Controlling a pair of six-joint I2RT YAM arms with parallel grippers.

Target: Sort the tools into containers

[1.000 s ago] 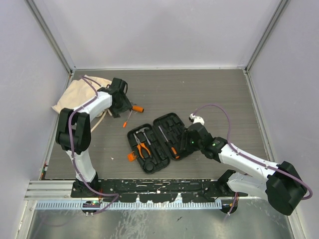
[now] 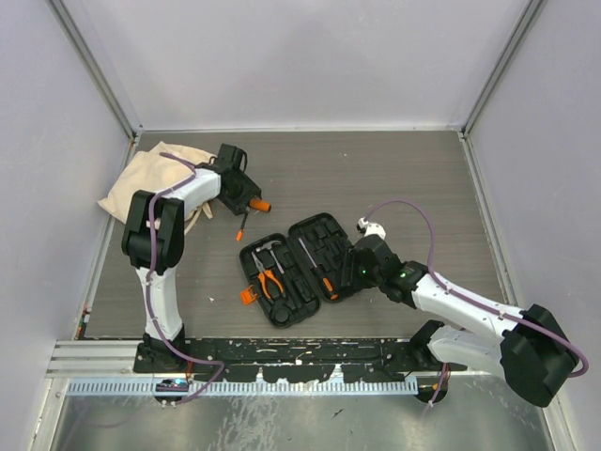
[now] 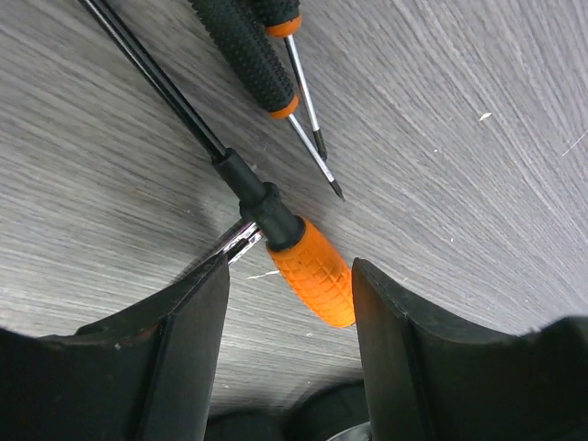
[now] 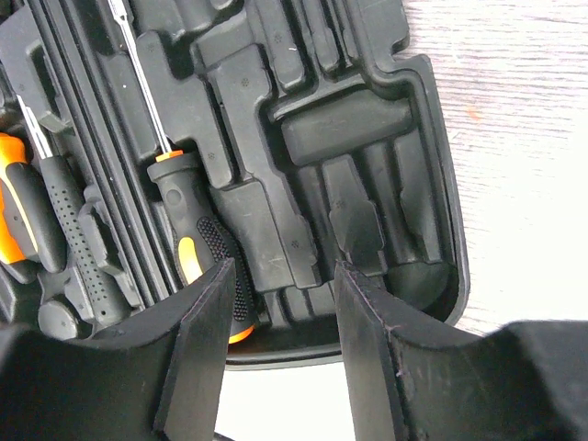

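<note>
At the upper left of the table, my left gripper (image 2: 246, 188) is open. In the left wrist view an orange-handled tool (image 3: 317, 277) with a black shaft lies between the fingers, its handle nearer the right one; whether they touch is unclear. Two slim black screwdrivers (image 3: 246, 57) and a shiny metal piece (image 3: 237, 241) are close by. My right gripper stands open over the black tool case (image 4: 344, 119), nothing gripped. In one half of that case lies a black and yellow screwdriver (image 4: 204, 220); the other half holds orange pliers (image 2: 270, 281) and further tools.
A cream cloth bag (image 2: 141, 183) lies at the far left. An orange cylinder (image 2: 260, 205) sits beside the left gripper, and a small orange object (image 2: 248, 295) by the case. The table's back and right are clear. Walls bound the sides.
The left gripper has shifted slightly to the right. The small orange-ended tool below it has moved slightly right too. The right arm and the case have stayed where they were.
</note>
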